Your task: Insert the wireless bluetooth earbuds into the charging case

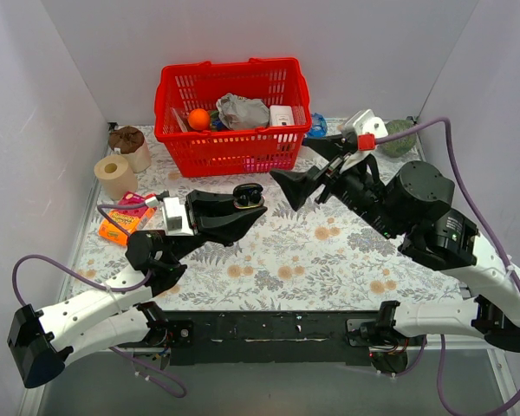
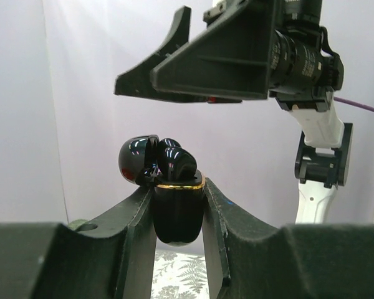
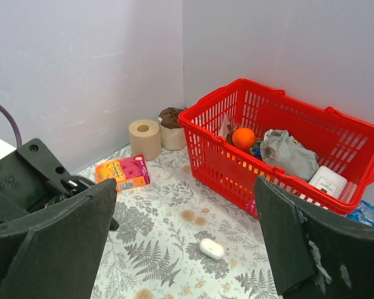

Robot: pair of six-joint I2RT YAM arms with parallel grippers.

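My left gripper is shut on the black charging case (image 2: 177,218), which has a gold band around its rim. The case is held upright above the table, its lid raised. Glossy black rounded shapes, which look like earbuds (image 2: 177,163), show at its mouth; how deeply they sit cannot be made out. From above, the case (image 1: 248,196) appears at the left fingertips. My right gripper (image 1: 284,189) stands open to the right of the case, apart from it. Nothing shows between its fingers in the right wrist view.
Behind stands a red basket (image 1: 234,156) holding an orange, a grey bag and a white box. A small white oblong object (image 3: 212,248) lies on the table. Paper rolls (image 1: 115,176) and an orange-pink packet (image 1: 121,224) are at the left. The table's front middle is clear.
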